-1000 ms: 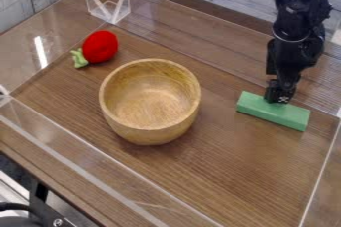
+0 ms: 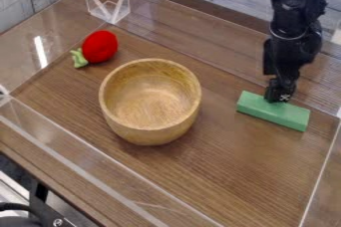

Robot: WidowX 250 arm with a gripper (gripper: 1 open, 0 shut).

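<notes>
My black gripper reaches down from the top right, its open fingers low over the middle of the back edge of a flat green block on the wooden table. The fingertips are small and dark here, and whether they touch the block I cannot tell.
A wooden bowl sits left of the block. A red object with a green tip, like a tomato or strawberry, lies at the upper left, near a clear plastic V-shaped object. The front and upper middle of the table are clear.
The gripper has shifted very slightly; the block, bowl and red object look unmoved.
</notes>
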